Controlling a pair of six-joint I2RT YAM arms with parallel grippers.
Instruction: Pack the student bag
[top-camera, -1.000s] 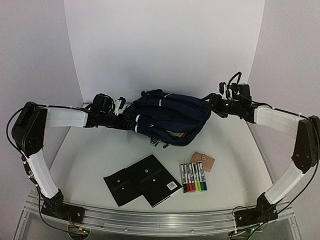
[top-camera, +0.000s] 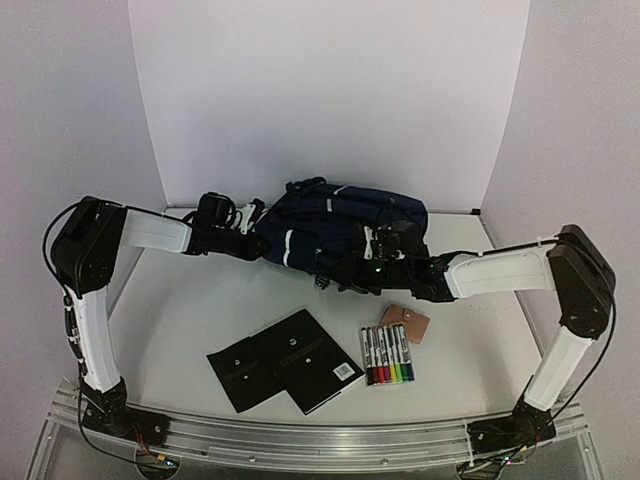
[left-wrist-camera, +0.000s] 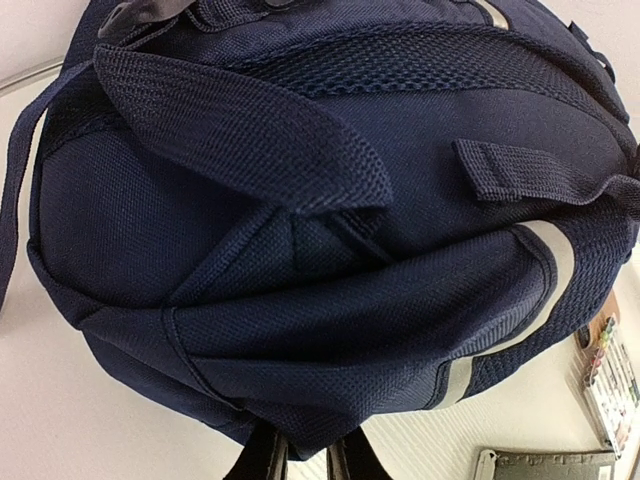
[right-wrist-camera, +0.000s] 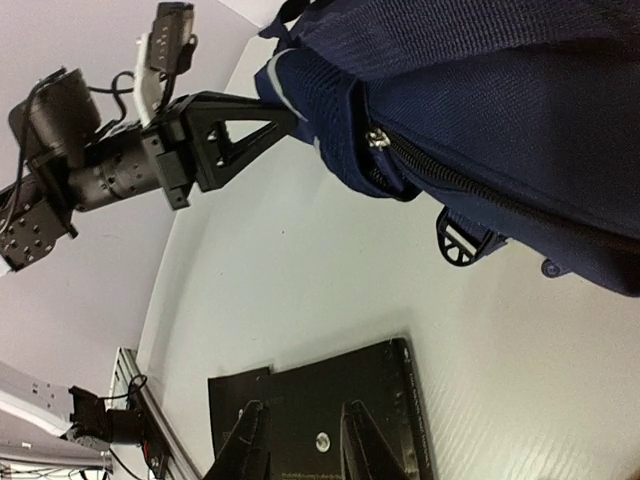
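The dark navy backpack (top-camera: 350, 205) lies on its side at the back of the table. My left gripper (top-camera: 264, 243) is at the bag's left end; in the left wrist view a fold of its fabric (left-wrist-camera: 300, 425) sits between the fingers. My right gripper (top-camera: 342, 272) is in front of the bag's front edge, fingers (right-wrist-camera: 250, 435) apart with nothing between them. A zipper with a metal pull (right-wrist-camera: 377, 138) runs along the bag in the right wrist view. My right arm covers part of the bag's front from above.
Two overlapping black notebook-like items (top-camera: 290, 350) lie at the front centre. To their right are a clear pack of coloured markers (top-camera: 387, 355) and a brown pouch (top-camera: 412, 320). Free table surface lies at the left and front right.
My right gripper has moved from the bag's right end leftward and toward the front, along its front side. The left arm has shifted slightly, still at the bag's left end.
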